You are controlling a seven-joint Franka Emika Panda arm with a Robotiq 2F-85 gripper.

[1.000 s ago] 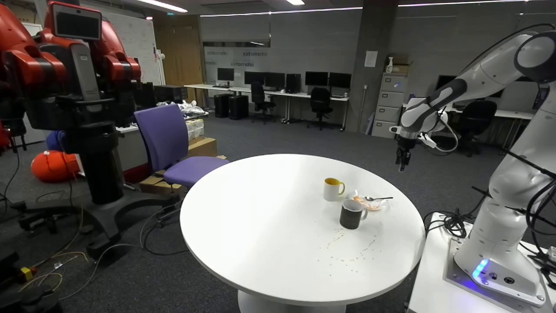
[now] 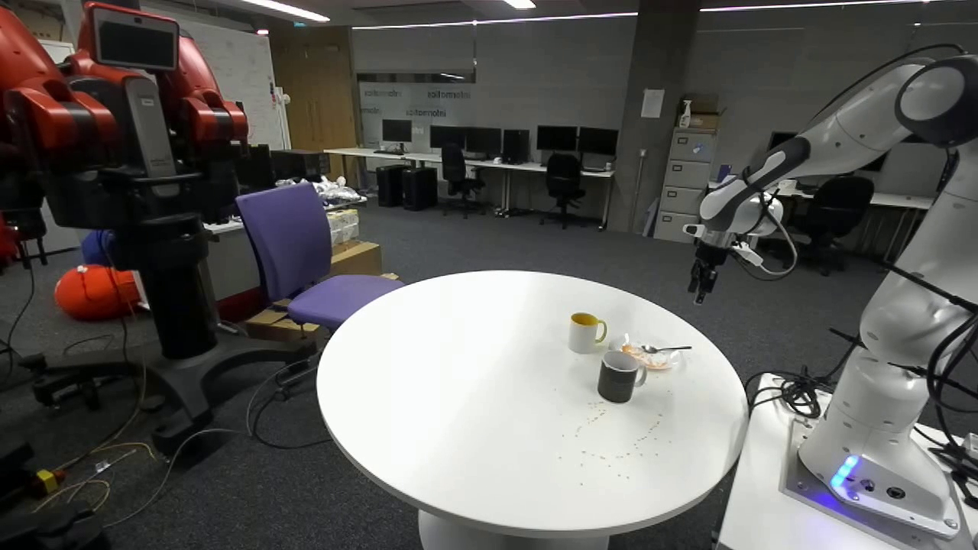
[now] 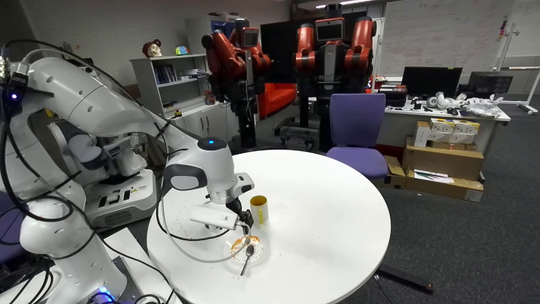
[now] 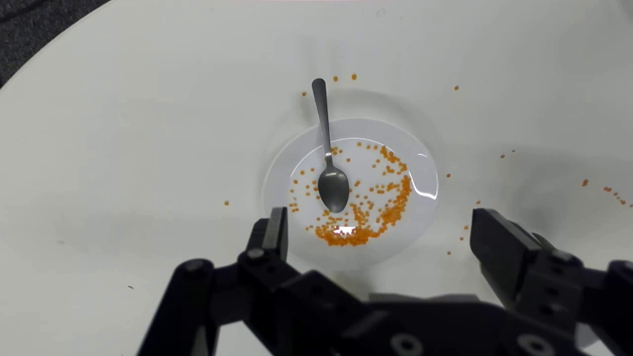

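Observation:
A clear plate (image 4: pixel 274 184) holding small orange grains (image 4: pixel 394 210) lies on the round white table (image 2: pixel 477 385). On it rests a metal spoon (image 4: pixel 333 189), its handle reaching out over the rim. My gripper is open above the table, with its fingers apart and nothing held; the plate shows beyond and between them in the wrist view. In exterior view 1 the gripper (image 2: pixel 701 292) hangs well above the tabletop. A white mug with yellow inside (image 2: pixel 584 334) stands upright beside the plate. A dark grey mug (image 2: pixel 616 380) is upright nearby, hidden by the arm in exterior view 2.
Stray orange grains (image 2: pixel 633 444) are scattered on the table near the dark mug. The table's left half is bare. A purple chair (image 2: pixel 312 266) stands at the table's far left edge. A cable (image 3: pixel 190 258) loops down from the arm.
In exterior view 1 the arm and gripper have shifted slightly left, and the gripper has tilted a little. The mugs, plate and spoon have not moved.

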